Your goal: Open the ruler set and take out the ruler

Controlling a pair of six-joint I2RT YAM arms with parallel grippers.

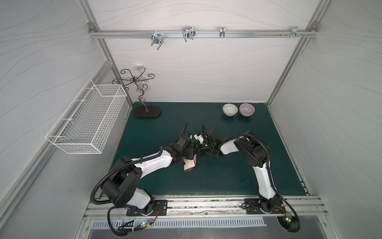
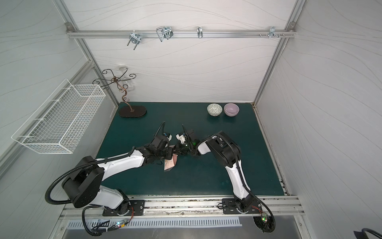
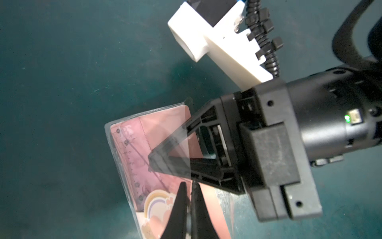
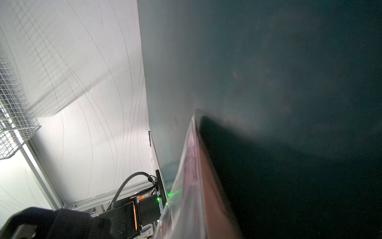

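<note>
The pink ruler set (image 3: pixel 127 167), a clear pouch with a pink ruler and rainbow card, is raised off the table near the centre, below both wrists in the top views. In the left wrist view my left gripper is shut on its lower part. My right gripper reaches across from the right, shut, its fingertips behind or within the clear film; which, I cannot tell. In the right wrist view the pouch (image 4: pixel 191 167) stands edge-on and blurred, hiding the fingertips.
Two bowls (image 1: pixel 246 110) stand at the back right. A metal stand (image 1: pixel 147 112) is at the back left. A white wire basket (image 1: pixel 91 119) hangs on the left wall. The table around the grippers is clear.
</note>
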